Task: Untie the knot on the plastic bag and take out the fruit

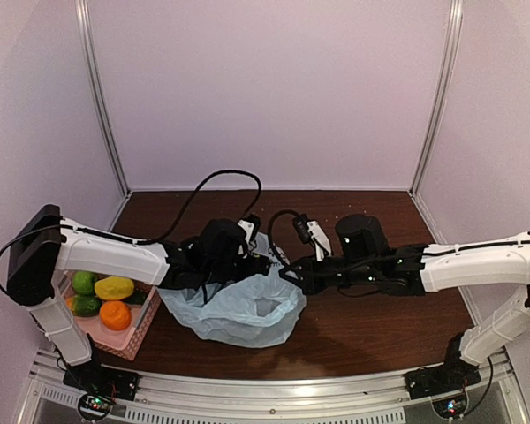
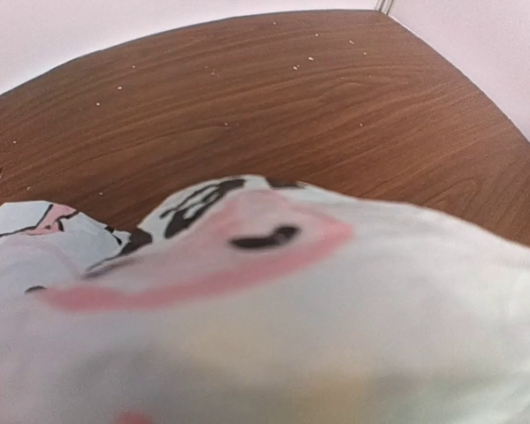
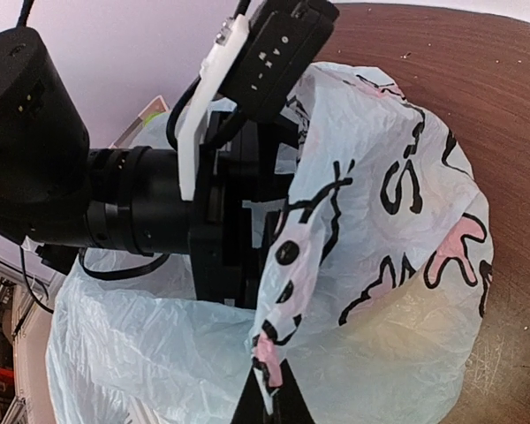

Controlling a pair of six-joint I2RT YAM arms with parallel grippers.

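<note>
The pale blue plastic bag (image 1: 247, 309) lies open in the middle of the table, its printed rim raised. My left gripper (image 1: 263, 263) reaches into the bag's mouth; its fingertips are hidden behind the plastic in the right wrist view, so whether it is open or shut cannot be read. Blurred plastic of the bag (image 2: 406, 300) covers the lower left wrist view. On the bag's rim, my right gripper is shut, with a printed fold between its fingers. A yellowish patch (image 3: 406, 322) shows through the bag wall; what lies behind it is unclear.
At the left, a pink basket (image 1: 134, 343) holds an orange (image 1: 116, 315), a yellow fruit (image 1: 115, 288) and green ones (image 1: 84, 283), partly under my left arm. The table is bare at the back and right.
</note>
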